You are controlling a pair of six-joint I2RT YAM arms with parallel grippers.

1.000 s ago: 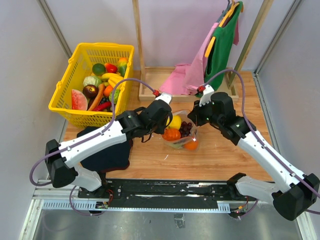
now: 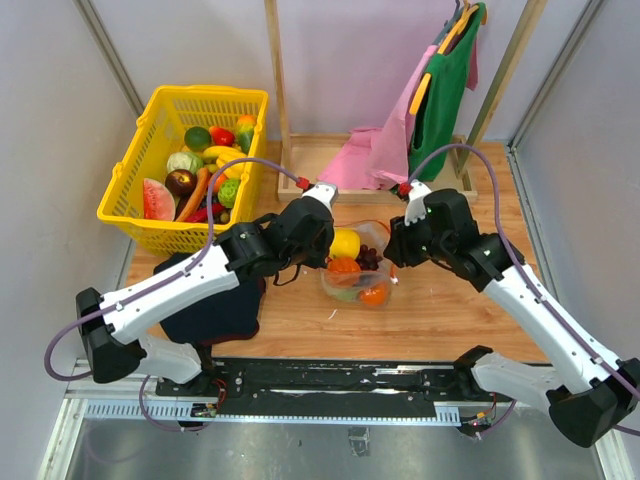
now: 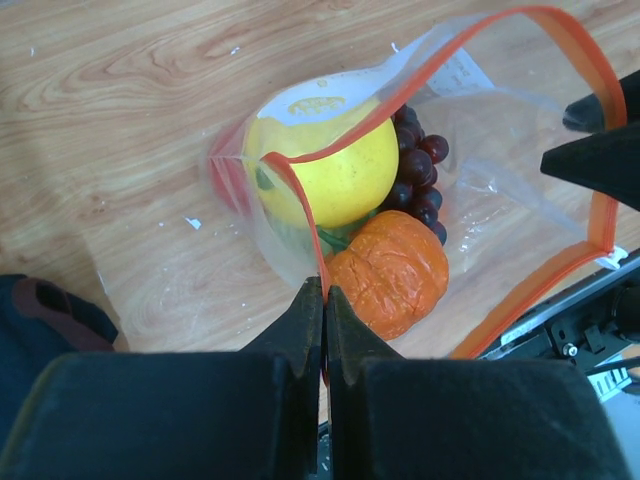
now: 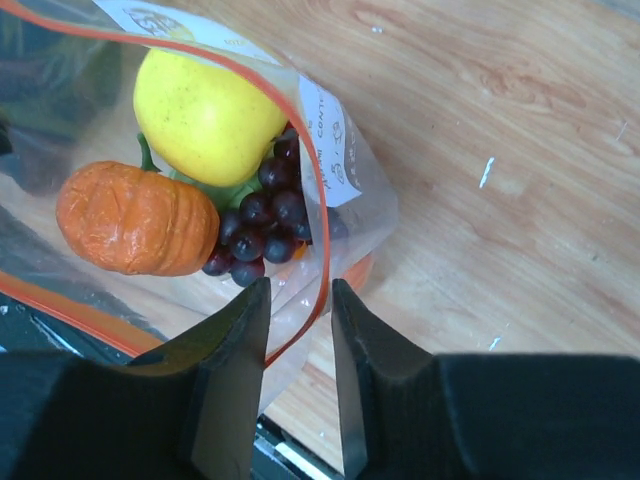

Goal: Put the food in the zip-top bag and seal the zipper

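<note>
A clear zip bag [image 2: 343, 290] with an orange zipper rim lies on the table, its mouth held wide. Inside sit a yellow fruit [image 3: 345, 180], dark grapes [image 4: 262, 225] and a small orange pumpkin [image 3: 392, 275]; another orange item [image 2: 375, 294] shows low in the bag in the top view. My left gripper is shut on the rim at one side of the mouth. At the opposite side my right gripper is part open, with the orange rim running between its parted fingers.
A yellow basket [image 2: 118, 195] of produce stands at the back left. Dark folded cloth [image 2: 215, 310] lies left of the bag. At the back, a wooden rack [image 2: 300, 160] carries pink and green garments [image 2: 437, 110]. Bare table lies to the right.
The left arm has shifted slightly left. My right gripper went a little right and lower. The bag's mouth looks more stretched between the arms.
</note>
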